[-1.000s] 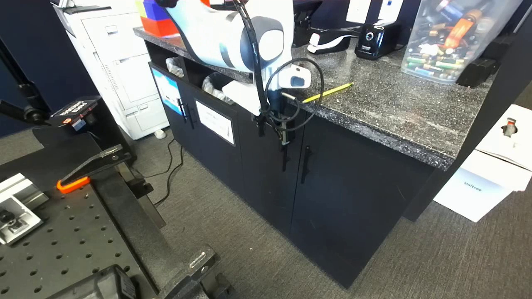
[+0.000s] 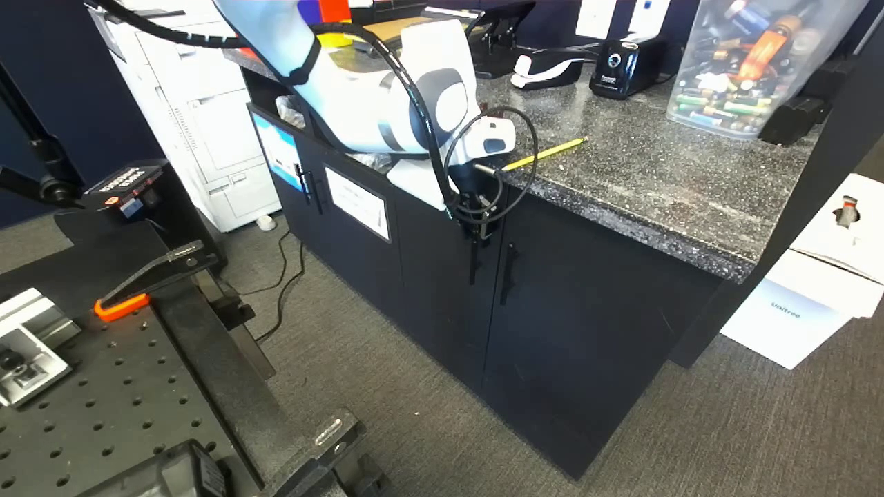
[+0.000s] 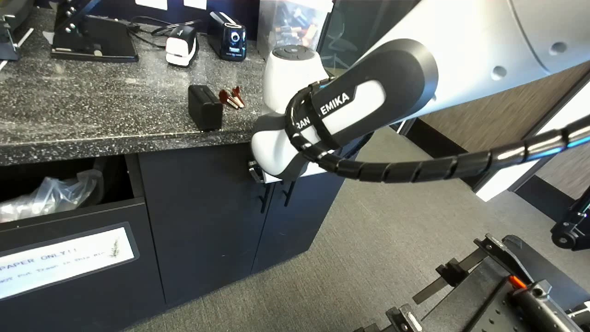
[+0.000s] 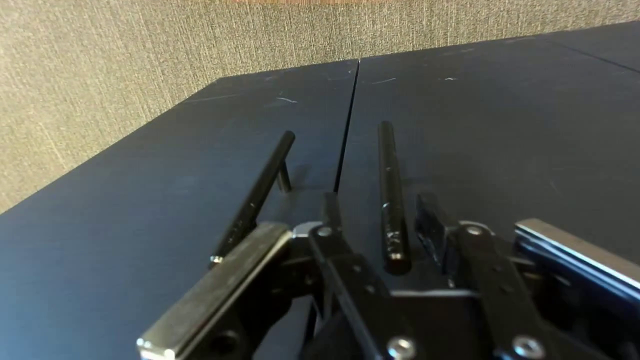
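Two slim black bar handles are fixed to the dark cabinet doors (image 2: 572, 331), one each side of the seam. In the wrist view, one handle (image 4: 391, 192) lies between the fingers of my gripper, with visible gaps on both sides. The fingers are partly open and I see no grip on the bar. Outside the fingers, to the left, stands the other handle (image 4: 255, 201). From the first exterior view, the gripper (image 2: 478, 235) hangs just below the counter edge, at the upper end of the left-hand handle (image 2: 473, 265). The second exterior view mostly hides the gripper behind the arm.
Above the doors runs the speckled countertop (image 2: 663, 182), carrying a yellow pencil (image 2: 547, 154), an electric sharpener (image 2: 626, 67) and a clear battery bin (image 2: 737, 66). A black box (image 3: 204, 108) sits near its edge. Open carpet (image 2: 398, 389) separates the cabinet from the perforated table (image 2: 108, 397).
The arm's wrist has tilted and shifted slightly, and the gripper has moved a little to the right and down at the handle. The doors look unchanged.
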